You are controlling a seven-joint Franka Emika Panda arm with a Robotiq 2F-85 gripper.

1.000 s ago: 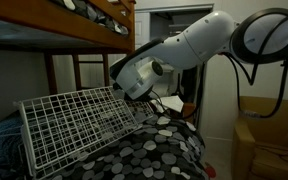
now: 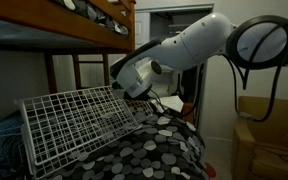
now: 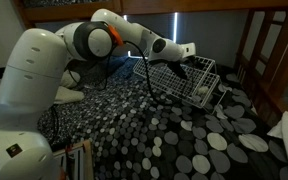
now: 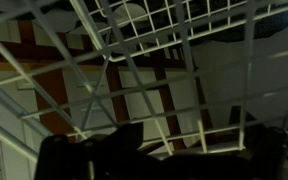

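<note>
A white wire rack [image 2: 74,128] stands tilted on the dark dotted bedding [image 2: 134,160] in exterior view 1. Exterior view 2 shows the rack [image 3: 206,92] at the far side of the bed, with the arm reaching over to it. My gripper is at the rack; in the wrist view its dark fingers [image 4: 129,138] stand apart, so it looks open. White wires [image 4: 199,95] cross the view in front of and between the fingers. Whether any wire touches the fingers is too dark to tell.
A wooden bunk frame [image 2: 59,22] overhangs the rack at the left. Its ladder [image 3: 269,50] rises at the back right in exterior view 2. A brown armchair [image 2: 269,140] stands at the right. The near bedding is mostly clear.
</note>
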